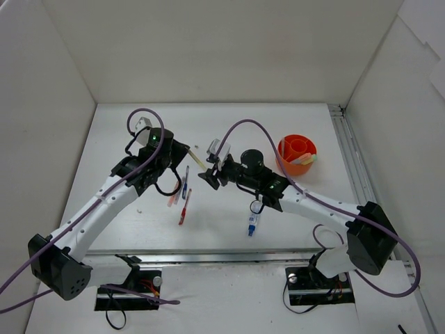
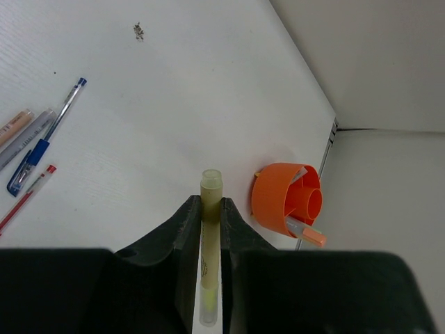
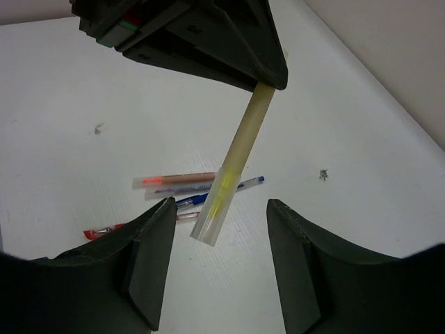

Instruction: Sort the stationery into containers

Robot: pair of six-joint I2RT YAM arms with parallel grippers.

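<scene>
My left gripper is shut on a pale yellow highlighter [image 2: 209, 264], held in the air. My right gripper is open beside it, the highlighter's clear lower end hanging over the space between its fingers. The orange container [image 1: 295, 146] stands at the right with pens in it. On the table lie a red pen [image 1: 185, 207], a blue pen [image 2: 39, 149], a grey pen [image 2: 26, 136] and a peach pen [image 2: 14, 125].
A blue-and-white item [image 1: 252, 221] lies near the front, below my right arm. White walls bound the table [image 1: 118, 216] at the back and sides. The back of the table is mostly clear.
</scene>
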